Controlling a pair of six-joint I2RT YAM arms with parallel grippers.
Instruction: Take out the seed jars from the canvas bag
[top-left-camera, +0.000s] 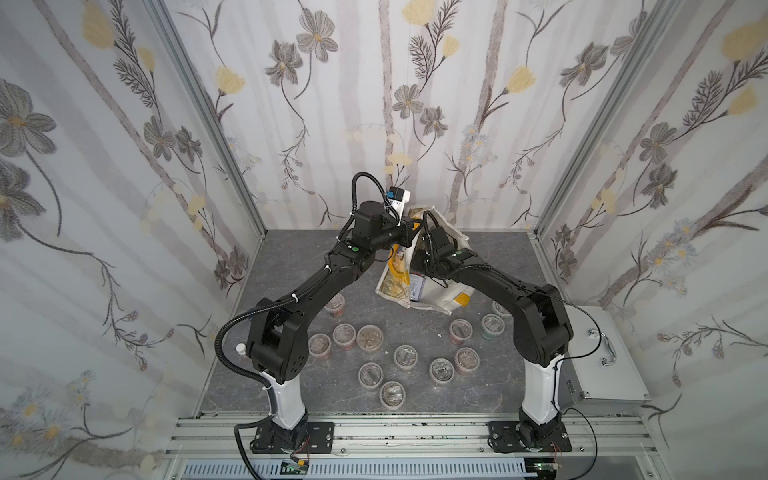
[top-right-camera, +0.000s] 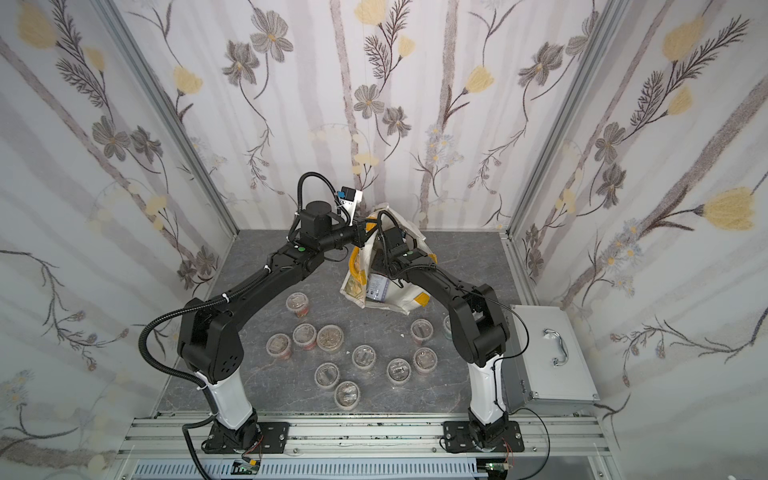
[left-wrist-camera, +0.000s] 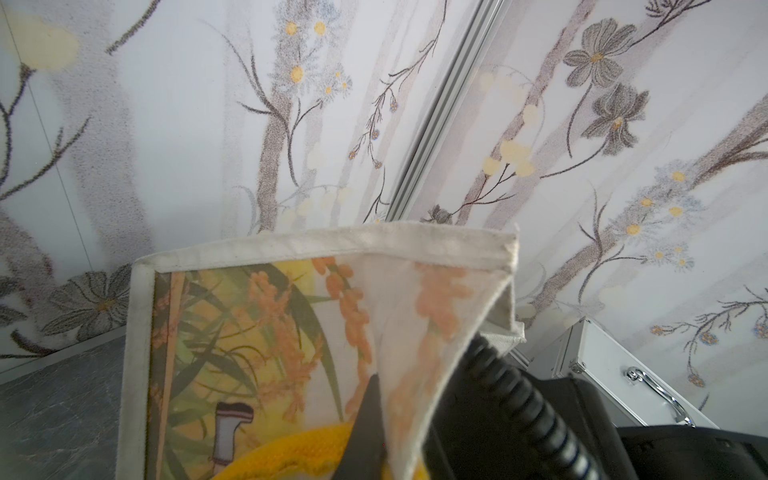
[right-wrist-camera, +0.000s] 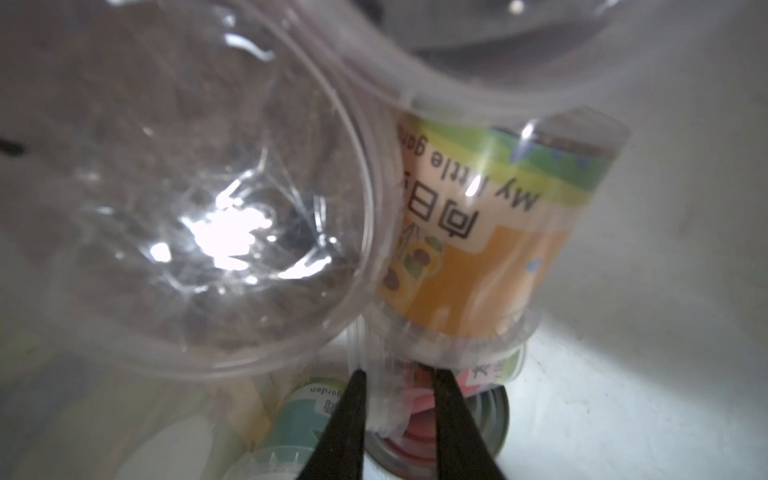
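My left gripper (top-left-camera: 409, 229) is shut on the upper edge of the canvas bag (top-left-camera: 456, 300), whose printed flap (left-wrist-camera: 240, 336) fills the lower left wrist view. My right gripper is down inside the bag, fingers part open, among seed jars: an orange-labelled sunflower jar (right-wrist-camera: 480, 248), a large clear jar (right-wrist-camera: 176, 200) beside it, and a teal-labelled jar (right-wrist-camera: 300, 420) and a pink one lower down. The fingertips are at the lower jars; whether they touch one is unclear.
Several clear-lidded seed jars (top-left-camera: 405, 357) stand on the grey table (top-left-camera: 280, 384) in front of and beside the bag. A silver case (top-left-camera: 604, 368) is at the right. The back left of the table is clear.
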